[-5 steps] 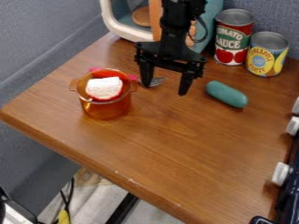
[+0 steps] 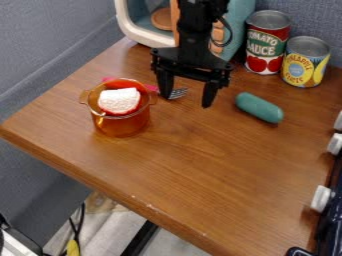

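Observation:
My black gripper [image 2: 187, 92] hangs over the back middle of the wooden table, fingers spread apart and pointing down, with nothing seen between them. Beneath and behind its left finger lies a fork with a pink handle [image 2: 150, 87]. To the left stands a red-orange pot [image 2: 120, 123] with a white block [image 2: 118, 99] in its top. To the right lies a teal oblong object [image 2: 259, 107].
A tomato sauce can [image 2: 266, 44] and a yellow can [image 2: 305, 64] stand at the back right, beside a teal-and-white container [image 2: 142, 20]. A black appliance [image 2: 325, 225] lines the right edge. The table's front middle [image 2: 187, 180] is clear.
My gripper has shifted only slightly, moving a little to the left. The objects on the table look unmoved.

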